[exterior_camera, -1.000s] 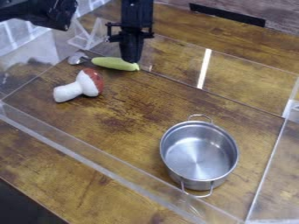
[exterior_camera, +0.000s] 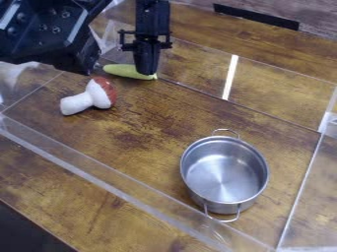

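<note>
My dark gripper points down at the upper left, its tip just at the right part of a pale yellow-green elongated object. It looks shut; whether anything is between the fingers cannot be made out. A white mushroom-like toy with a reddish part lies to the lower left. A steel pot with two wire handles stands at the lower right.
Clear plastic walls or strips border the wooden surface. A large black robot part fills the upper left. The middle and upper right of the surface are clear.
The large black part at the upper left has moved, reaching further down toward the left of the yellow-green object. The gripper and objects look unchanged.
</note>
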